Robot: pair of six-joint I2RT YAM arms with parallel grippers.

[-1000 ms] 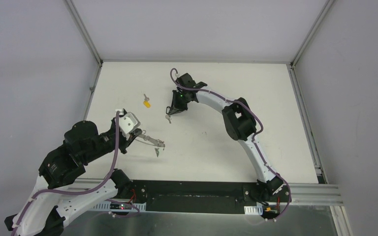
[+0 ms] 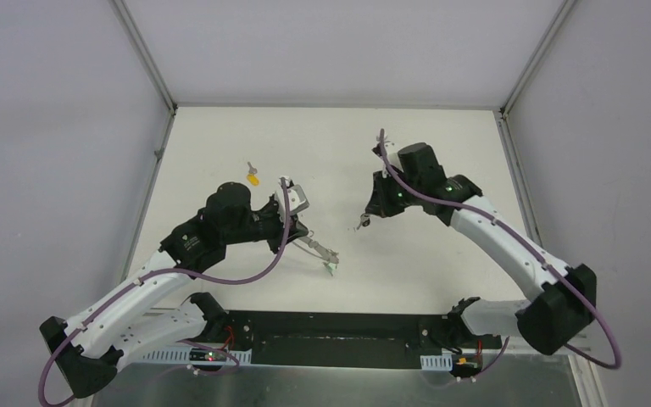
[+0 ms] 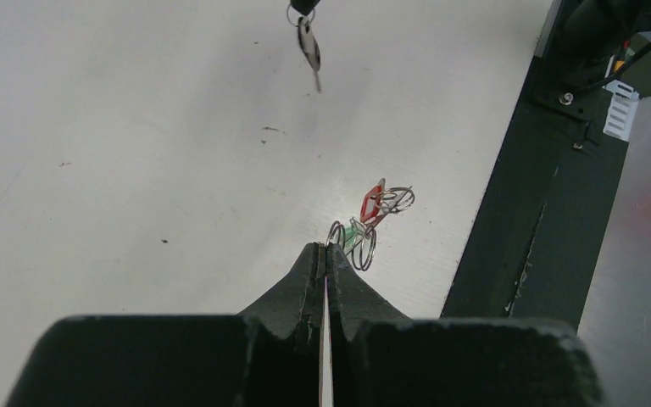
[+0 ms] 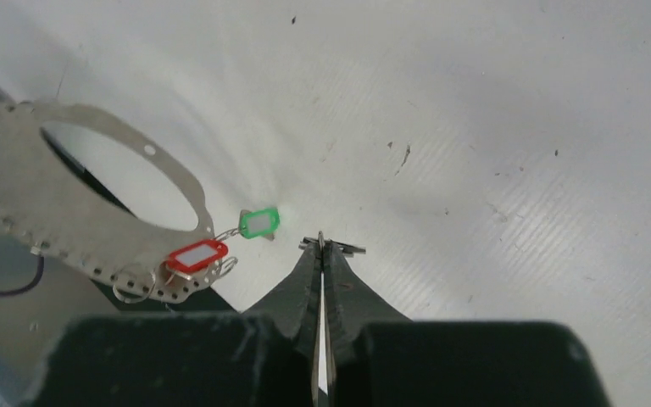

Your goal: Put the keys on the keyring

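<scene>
My left gripper (image 2: 307, 233) is shut on the thin, flat metal keyring (image 2: 320, 249), which is edge-on and mostly hidden in the left wrist view. Wire rings with a red tag (image 4: 197, 255) and a green tag (image 4: 259, 223) hang at its far end. To the right, clear of the keyring, my right gripper (image 2: 366, 218) is shut on a small wire ring with a silver key (image 3: 308, 44) dangling from it. That key is nearly edge-on in the right wrist view. Another key with a yellow tag (image 2: 253, 179) lies at the table's left.
The white table (image 2: 424, 263) is clear at the back and right. A dark strip (image 2: 336, 339) runs along its front edge. Grey walls close in the sides and back.
Both grippers have moved to the right, the left with the keyring and the right with its key. The right gripper has also come a little nearer the front. The yellow-tagged key stays put.
</scene>
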